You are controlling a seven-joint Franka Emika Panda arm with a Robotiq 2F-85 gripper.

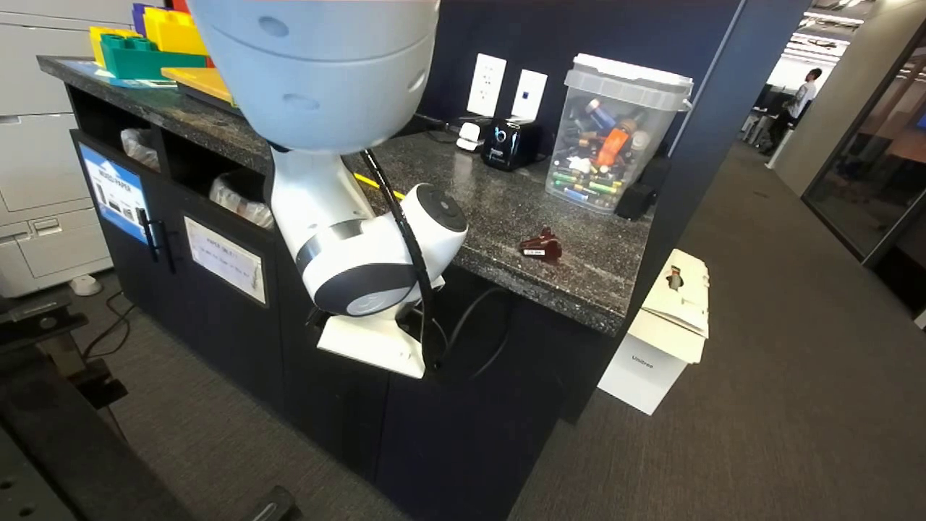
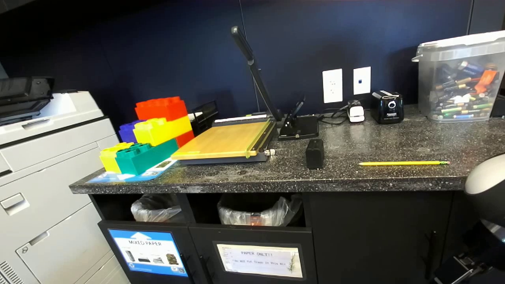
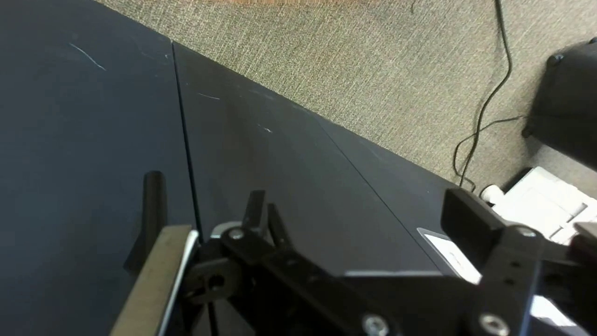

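Observation:
My gripper is low in front of the black cabinet, pointing down past its doors. In the wrist view its two dark fingers stand wide apart, with only cabinet front and floor showing between them. A black door handle is just left of the gripper in that view. Part of the gripper appears at the lower right corner in exterior view 2. Exterior view 1 shows the white arm in front of the counter edge, hiding the fingers.
On the speckled counter lie a yellow pencil, a small black block and a dark red object. Toward the back are a black sharpener and a clear marker bin. A paper cutter and toy bricks stand left.

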